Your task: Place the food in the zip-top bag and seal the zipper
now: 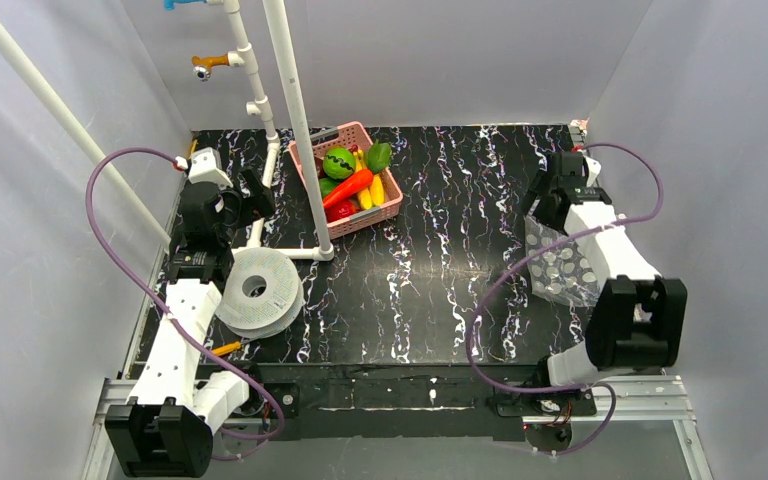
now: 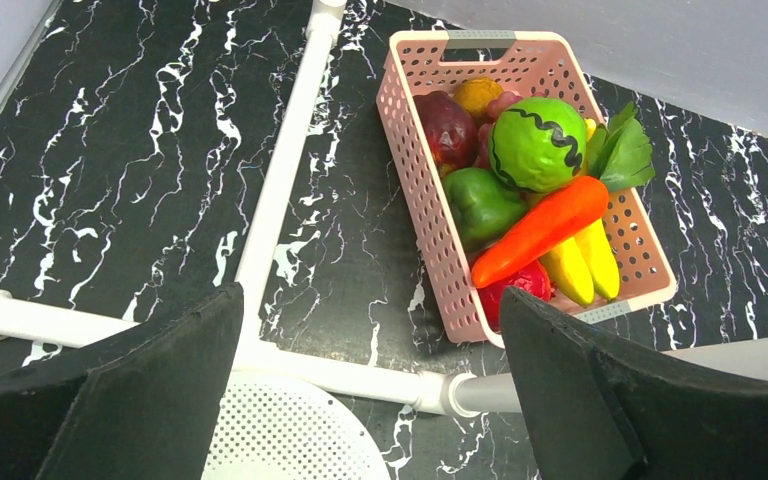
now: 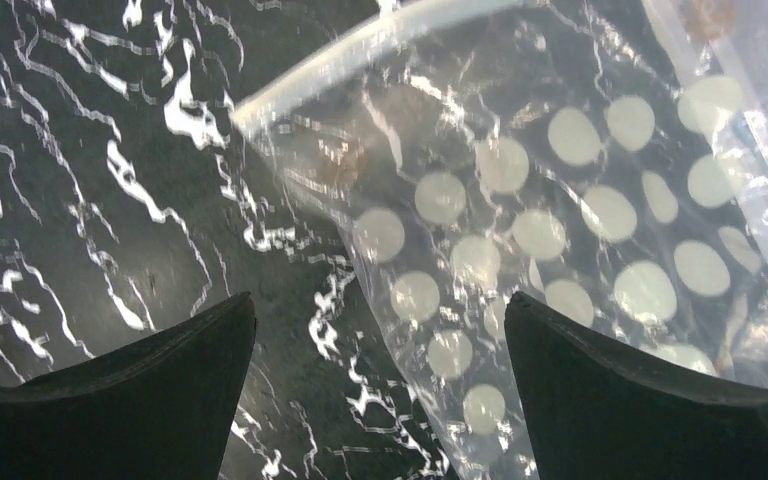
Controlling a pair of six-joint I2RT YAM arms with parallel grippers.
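Observation:
A pink basket point(image 1: 393, 205) point(image 2: 430, 230) holds toy food: a watermelon point(image 2: 535, 142), carrot point(image 2: 540, 230), bananas point(image 2: 590, 255), peppers and other pieces. My left gripper point(image 1: 258, 192) is open above the pipes, left of the basket, with nothing between its fingers. A clear zip top bag point(image 1: 560, 270) point(image 3: 560, 250) with white dots lies flat at the right side of the table. My right gripper point(image 1: 532, 198) stands open over the bag's upper left area, holding nothing.
White pipes point(image 1: 305, 253) run around the basket's left and front, with an upright one point(image 1: 300, 120) beside it. A white spool point(image 1: 275, 305) sits at the front left. The middle of the table point(image 1: 440, 270) is clear.

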